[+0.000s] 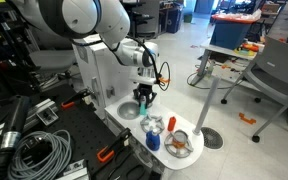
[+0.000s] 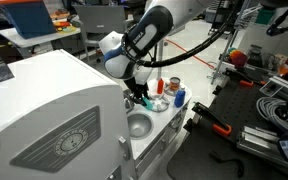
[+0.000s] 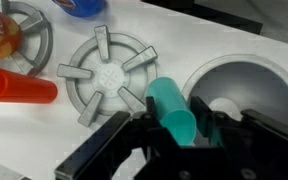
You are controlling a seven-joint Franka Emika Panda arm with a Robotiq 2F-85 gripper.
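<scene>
In the wrist view a green-teal cylindrical object (image 3: 171, 110) with a rounded end stands between the fingers of my gripper, which is shut on it. It is over the gap between a grey burner ring (image 3: 82, 90) and a round metal sink bowl (image 3: 274, 85). The same green object (image 1: 142, 108) shows below the gripper (image 1: 145, 100) in exterior view 1, close to the sink (image 1: 128, 110). Whether its lower end touches the counter cannot be told.
On the white counter (image 1: 212, 140) stand a blue cup (image 1: 153, 141), a red bottle (image 1: 171, 124) and an orange can (image 1: 180, 137) on the second burner (image 1: 178, 148). Black clamps (image 1: 114, 150) edge the counter's near side.
</scene>
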